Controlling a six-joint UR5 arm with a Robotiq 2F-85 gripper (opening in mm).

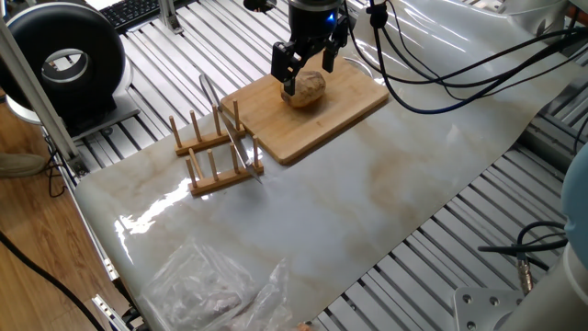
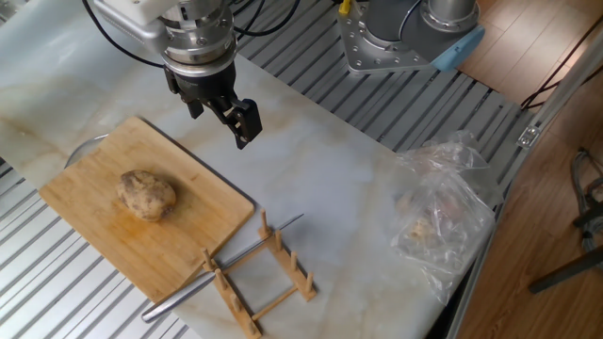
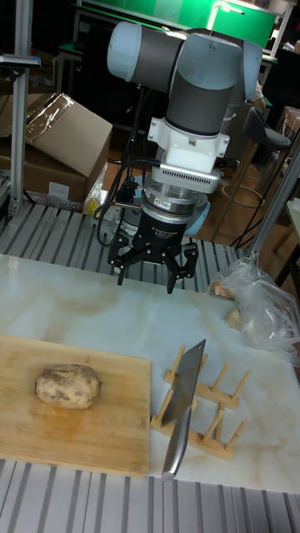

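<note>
My gripper [image 3: 147,274] hangs in the air with its black fingers spread and nothing between them. In exterior view 2 the gripper [image 2: 220,126] is apart from the potato, over the table side of the board. A brown potato [image 2: 147,195] lies on the wooden cutting board [image 2: 198,224]. From exterior view 1, the gripper [image 1: 310,77] overlaps the potato [image 1: 312,89] only by line of sight. The knife [image 3: 182,391] rests slanted in the wooden peg rack [image 3: 219,394], its metal handle [image 3: 176,447] sticking out at the board's side.
A clear plastic bag [image 2: 443,212] with something inside lies near the table's end. Black cables [image 1: 459,108] loop beside the arm. The marbled table sheet [image 1: 322,211] is bare between board, rack and bag.
</note>
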